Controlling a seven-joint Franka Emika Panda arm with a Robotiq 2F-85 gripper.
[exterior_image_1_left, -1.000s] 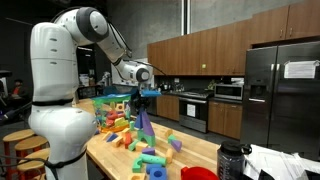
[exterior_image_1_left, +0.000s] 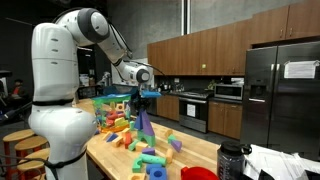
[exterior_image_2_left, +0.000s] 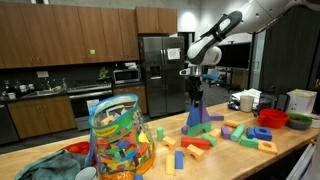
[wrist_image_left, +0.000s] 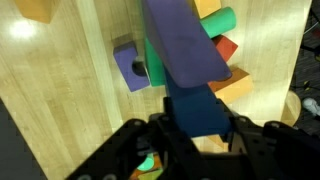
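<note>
A long purple-blue block (wrist_image_left: 198, 105) fills the middle of the wrist view, with my gripper shut on it. The same block (exterior_image_2_left: 194, 116) shows as a tall wedge among the toys in exterior view 2, below my gripper (exterior_image_2_left: 194, 97). In exterior view 1 the wedge (exterior_image_1_left: 147, 125) slants down from the gripper (exterior_image_1_left: 141, 100) toward the table. Whether its lower end touches the blocks beneath cannot be told. Beneath it in the wrist view lie a small purple block (wrist_image_left: 130, 65), a green cylinder (wrist_image_left: 218, 22) and an orange block (wrist_image_left: 233, 86).
Colored blocks lie scattered on the wooden table (exterior_image_1_left: 200, 152). A clear tub (exterior_image_2_left: 124, 130) of toys stands at one side. A red bowl (exterior_image_1_left: 198, 173), a dark canister (exterior_image_1_left: 231, 160) and white papers (exterior_image_1_left: 272, 163) occupy another edge.
</note>
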